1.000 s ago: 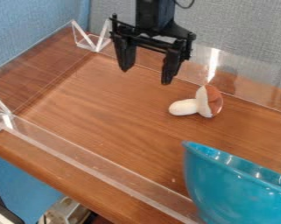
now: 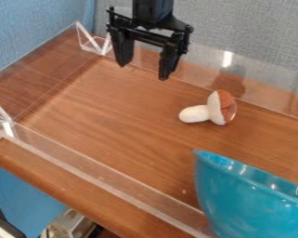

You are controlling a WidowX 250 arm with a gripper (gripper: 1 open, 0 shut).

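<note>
My black gripper point(image 2: 144, 62) hangs open over the back left of the wooden surface, nothing between its fingers. Right of it and lower lies a toy mushroom point(image 2: 208, 112) on its side, white stem pointing left and orange-brown cap to the right, apart from the gripper.
A large teal bowl point(image 2: 244, 200) fills the front right corner. Clear low walls with white corner brackets edge the wooden surface point(image 2: 101, 125), whose middle and left are bare. A grey wall stands behind, a blue one at the left.
My gripper has moved to the left over the last second, staying open. The mushroom and bowl have not moved.
</note>
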